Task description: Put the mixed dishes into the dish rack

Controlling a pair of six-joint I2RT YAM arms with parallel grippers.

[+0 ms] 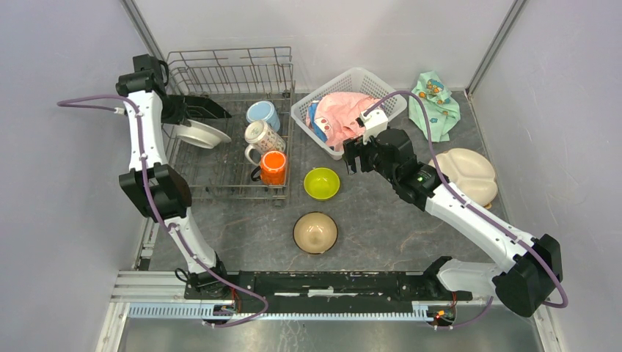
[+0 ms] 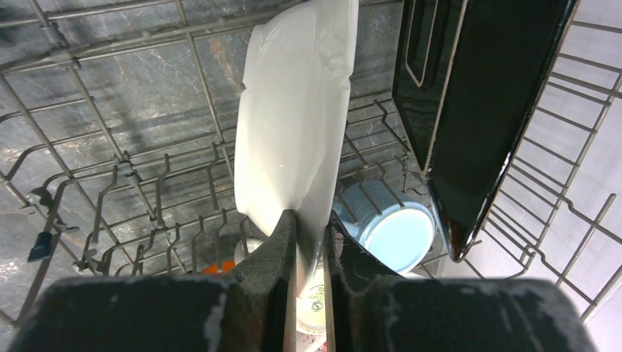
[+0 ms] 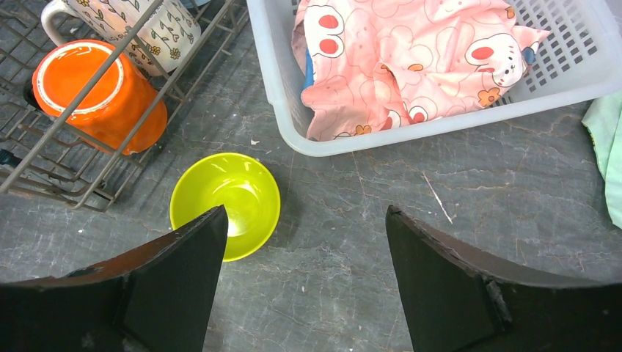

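A white dish [image 2: 293,117] is gripped at its edge by my left gripper, tilted inside the wire rack [image 1: 249,183] at its left side. A black plate [image 2: 491,95] stands beside it. Blue [image 1: 261,113], patterned [image 1: 262,136] and orange [image 1: 273,169] mugs are in the rack. My right gripper is open and empty above the counter, near a green bowl [image 3: 242,198]. A beige bowl [image 1: 315,232] and a cream divided plate [image 1: 466,172] lie on the counter.
A white basket with cloths [image 1: 345,117] sits right of the rack, a green cloth [image 1: 433,110] beside it. The counter's right front is clear.
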